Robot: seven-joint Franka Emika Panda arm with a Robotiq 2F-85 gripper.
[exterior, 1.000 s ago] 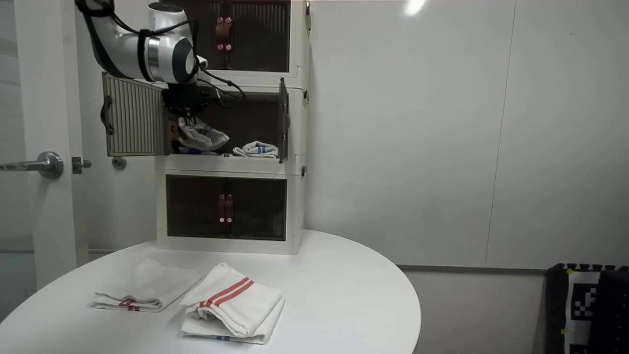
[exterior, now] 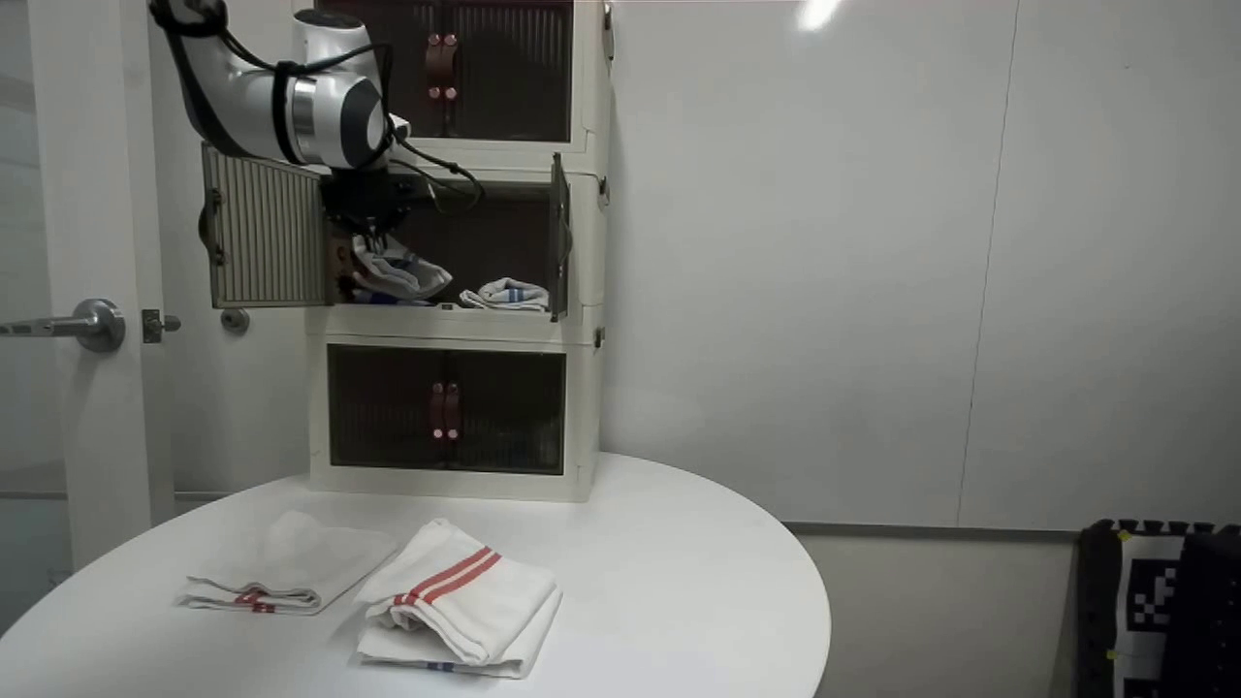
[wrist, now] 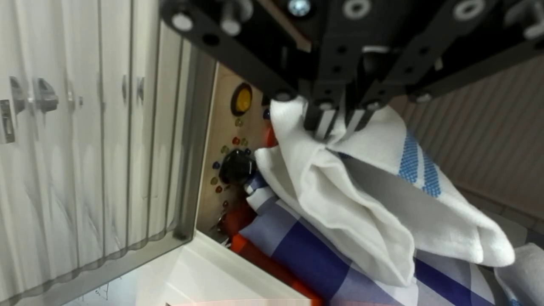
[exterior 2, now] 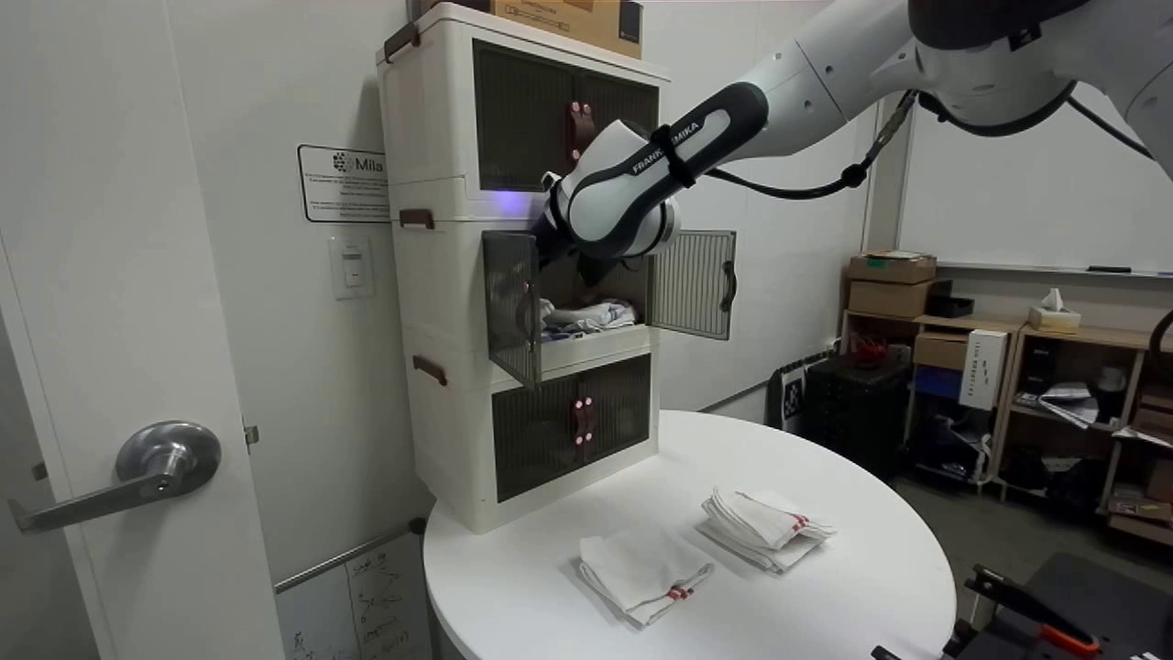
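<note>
Inside the open middle compartment of the cabinet [exterior: 454, 326], my gripper is shut on a white towel with blue stripes [wrist: 357, 214]. The pinched cloth bunches at the fingertips and its folds hang down. Below it lies a blue-and-white checked cloth [wrist: 306, 250], which the towel overlaps; whether they touch cannot be told. Another folded towel with blue stripes [exterior: 508, 295] rests on the compartment floor to the right. On the round table are a white folded towel with a red mark [exterior: 291, 564] and a small stack of towels with red stripes on top [exterior: 465, 593].
Both middle doors stand open: the left door [exterior: 266, 233] swings wide, the right door [exterior: 560, 238] points outward. The lower doors [exterior: 445, 409] and upper doors are closed. Red and dark items sit by the compartment's left wall. The table's right side is clear.
The towel and gripper have sunk very slightly inside the compartment. Everything on the table looks the same.
</note>
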